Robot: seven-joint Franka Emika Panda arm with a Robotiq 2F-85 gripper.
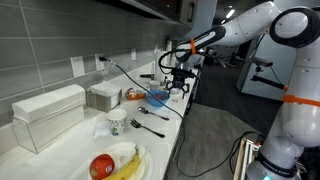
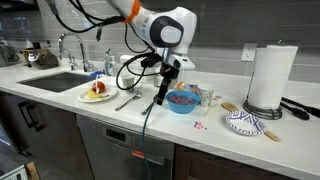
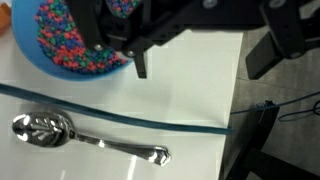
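Observation:
My gripper is open above the front edge of the counter, with bare white countertop showing between its dark fingers and nothing held. The blue bowl (image 3: 90,70), filled with small coloured beads, lies beside the left finger in the wrist view. A silver slotted spoon (image 3: 92,138) rests on the counter, across a blue cable (image 3: 120,118) from the bowl. In exterior view 2 the gripper (image 2: 166,88) is just left of the blue bowl (image 2: 184,109).
A plate (image 1: 122,158) with a red fruit (image 1: 102,166) and a banana (image 1: 127,168) stands at the near end. A white cup (image 1: 117,121) and a fork are nearby. In exterior view 2, a paper towel roll (image 2: 271,78) and patterned plate (image 2: 245,123) stand to the right.

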